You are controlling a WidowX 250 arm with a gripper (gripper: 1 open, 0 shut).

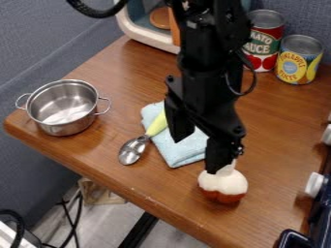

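My black gripper (pixel 225 159) points down just over a white-topped cupcake (pixel 223 186) in a red-orange base, near the front of the wooden table (pixel 155 199). Its tip is at or very near the white top; whether it touches, and whether the fingers are open or shut, I cannot tell. Behind the gripper lies a light blue cloth (pixel 179 152), with a yellow-handled spoon (pixel 134 150) on or beside it.
A steel pot (pixel 62 108) sits at the left edge. Two cans, tomato (pixel 261 44) and yellow (pixel 297 60), stand at the back right near a toaster-like appliance (pixel 150 17). A dark appliance (pixel 311 213) borders the right. Table space right of the cupcake is clear.
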